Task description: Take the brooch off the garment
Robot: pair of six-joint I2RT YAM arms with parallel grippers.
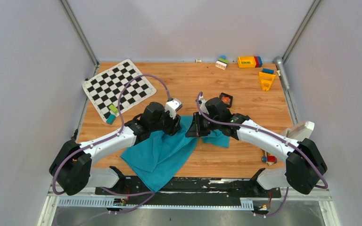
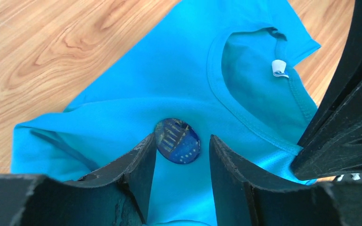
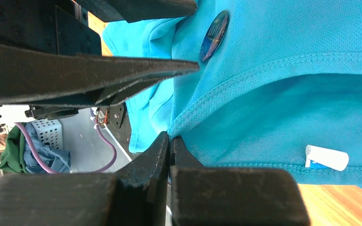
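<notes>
A turquoise garment lies on the table beneath both arms. On it sits a round dark-blue brooch, which shows in both wrist views but is covered by the left gripper in the top view. My left gripper stands part open, its fingertips on either side of the brooch in view and not closed on it. The right gripper is shut on the garment's stitched neckline edge, and the cloth draws up to its fingertips. A white label shows inside the neckline.
A chessboard lies at the back left with a green block on it. Toy bricks stand along the back right, and a small black box lies behind the right gripper. The middle back of the table is clear.
</notes>
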